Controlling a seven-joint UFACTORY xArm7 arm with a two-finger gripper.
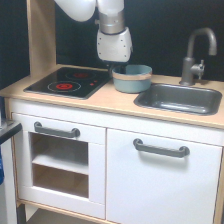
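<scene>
A blue-grey pot (132, 82) stands on the wooden counter between the stove and the sink. The white robot hand (113, 45) comes down from above, over the pot's left side. Its dark gripper (111, 67) is at or very close to the pot's left rim. The fingers are small and dark against the dark wall, so I cannot make out whether they grip the rim or how far apart they are.
Left of the pot lies a black stovetop (68, 82) with red rings. To the right is a metal sink (180, 98) with a tall faucet (193, 58). Below are an oven front (60, 120) and a white cabinet door (160, 185). Counter in front of the pot is bare.
</scene>
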